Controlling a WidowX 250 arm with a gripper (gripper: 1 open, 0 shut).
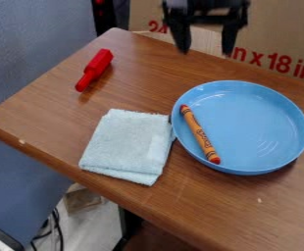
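My black gripper (pixel 205 37) hangs at the top centre above the back of the wooden table, blurred, its two fingers apart with nothing visible between them. A blue plate (pixel 253 127) sits on the right, holding an orange crayon (pixel 199 133) along its left side. A folded pale blue cloth (pixel 125 146) lies left of the plate. A red object (pixel 96 69), shaped like a small rolling pin or bottle, lies at the back left.
A cardboard box (pixel 285 44) stands along the back edge. The table (pixel 50 118) has clear wood at its left and middle back. Cables show on the floor at lower left.
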